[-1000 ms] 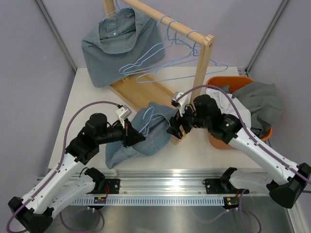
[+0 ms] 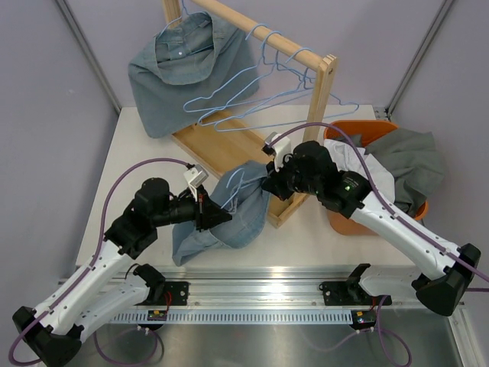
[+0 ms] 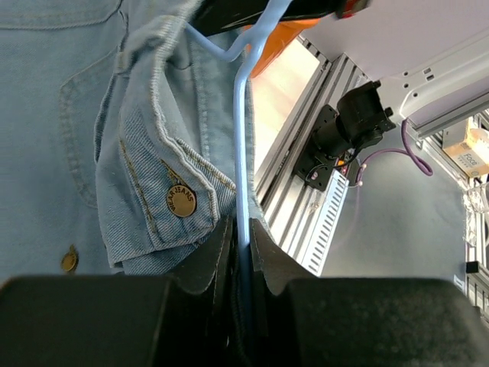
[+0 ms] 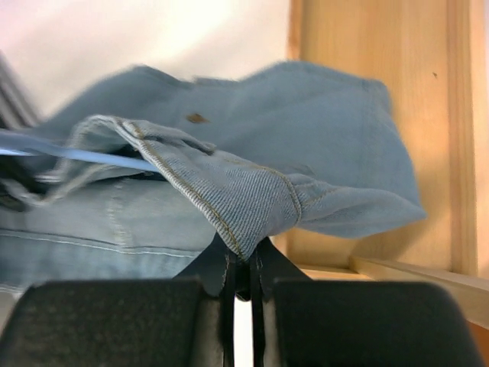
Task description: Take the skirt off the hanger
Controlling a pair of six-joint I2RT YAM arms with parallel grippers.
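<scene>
A blue denim skirt [image 2: 243,218] hangs bunched between my two arms, above the front of the table. My left gripper [image 2: 223,212] is shut on a light-blue wire hanger [image 3: 241,138], whose shaft rises from between the fingers in the left wrist view. Beside that shaft lies the skirt's buttoned waistband [image 3: 182,200]. At the skirt's right side, my right gripper is shut on a fold of the waistband. One hanger arm [image 4: 99,157] runs into the skirt's opening in the right wrist view; its end is hidden by cloth.
Behind stands a wooden rack [image 2: 325,84] with several empty blue hangers [image 2: 260,99] and another denim skirt [image 2: 191,76]. An orange bin [image 2: 342,223] holding grey and white cloth is at the right. Clear tabletop [image 2: 114,172] shows at the left.
My right gripper has moved left onto the skirt's waistband and shut on it, and the cloth there is pulled taut. The left arm has barely moved.
</scene>
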